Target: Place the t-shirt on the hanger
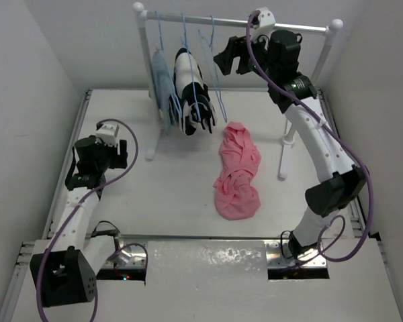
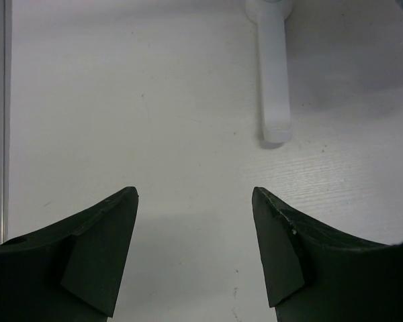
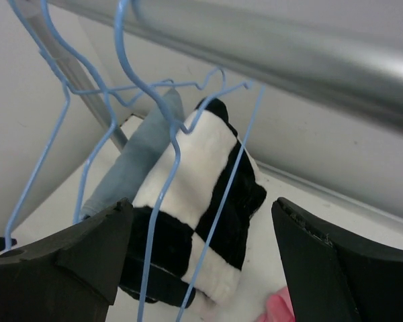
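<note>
A pink T-shirt (image 1: 236,171) lies crumpled on the white table (image 1: 168,194); its edge (image 3: 279,308) peeks into the right wrist view. Blue hangers (image 1: 218,94) hang from the white rail (image 1: 302,28), some apparently bare, others behind them carrying garments. My right gripper (image 1: 230,62) is raised at the rail, beside the right-hand hangers; in its wrist view empty hanger wires pass between and beyond its open fingers. My left gripper (image 1: 121,154) stands open over the table's left side, nothing between its fingers.
A blue garment (image 1: 161,87) and a black-and-white one (image 1: 188,74) hang left of the bare hangers. The rack's feet (image 2: 274,100) stand on the table. The table's left and front parts are clear; walls enclose both sides.
</note>
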